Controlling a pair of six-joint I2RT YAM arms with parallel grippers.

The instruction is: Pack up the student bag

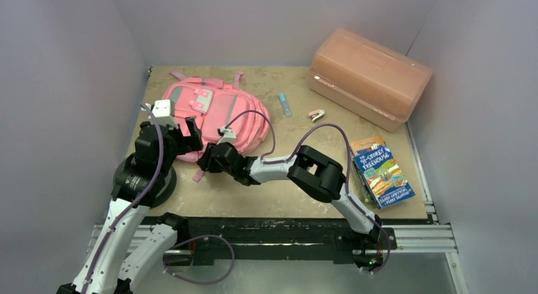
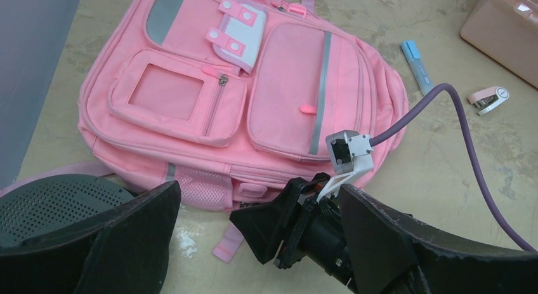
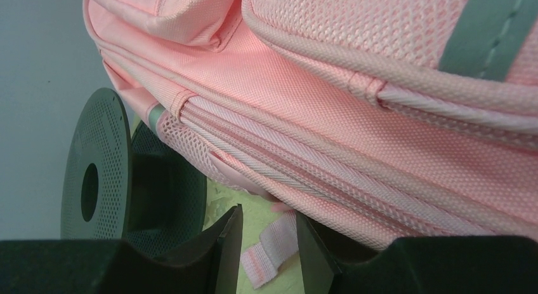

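A pink student bag (image 1: pixel 216 116) lies flat at the back left, its pocketed front facing up. Along its near side a zipper seam (image 3: pixel 304 154) shows close up in the right wrist view. Beside that side my right gripper has its fingers apart, with a pink strap end (image 3: pixel 273 249) visible beyond the gap; no grip on it shows. My left gripper is open above the bag's near left part, nothing between its fingers. Farther right are a blue marker (image 1: pixel 285 105), a small stapler (image 1: pixel 316 115) and books (image 1: pixel 384 173).
A translucent orange box (image 1: pixel 371 75) stands at the back right, lid down. A dark perforated spool-like object (image 3: pixel 98 173) sits left of the bag, under the left arm. The table's front middle (image 1: pixel 279 202) is bare.
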